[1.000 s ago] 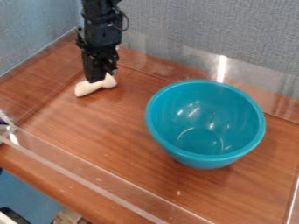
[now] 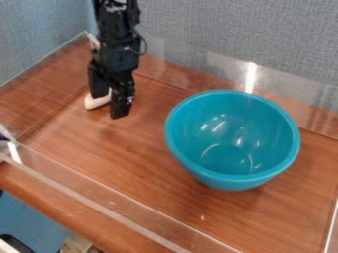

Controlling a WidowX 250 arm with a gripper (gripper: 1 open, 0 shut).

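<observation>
My black gripper (image 2: 110,95) is low over the wooden tabletop (image 2: 145,178) at the upper left, its fingers around a small white object (image 2: 94,101) that is mostly hidden behind them. Whether the fingers touch it is not clear. A large teal bowl (image 2: 232,138), empty, stands on the right.
Grey walls close off the back and left. A clear strip (image 2: 158,232) runs along the front edge. The middle and front of the tabletop are clear, and the floor below shows at the lower left.
My gripper has come down onto the white object, which is now largely covered by it. The bowl has not moved.
</observation>
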